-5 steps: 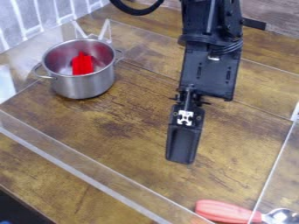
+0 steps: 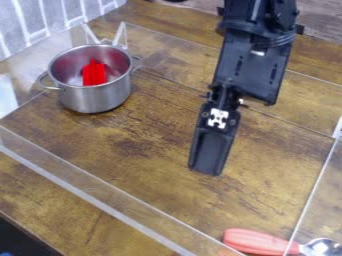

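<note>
My black gripper (image 2: 207,160) hangs over the right-middle of the wooden table, its fingers pointing down, shut with nothing visible between them. A steel pot (image 2: 86,97) with two handles stands at the upper left, holding a red object (image 2: 95,73). At the bottom right lies a red-handled utensil (image 2: 257,240) with a metal head, partly out of frame.
Clear low walls or panels border the work area. A white rack-like item sits at the top left behind the pot. The middle and lower left of the table are bare.
The gripper and arm have shifted slightly right and up since a second ago. The pot and the utensil have not moved.
</note>
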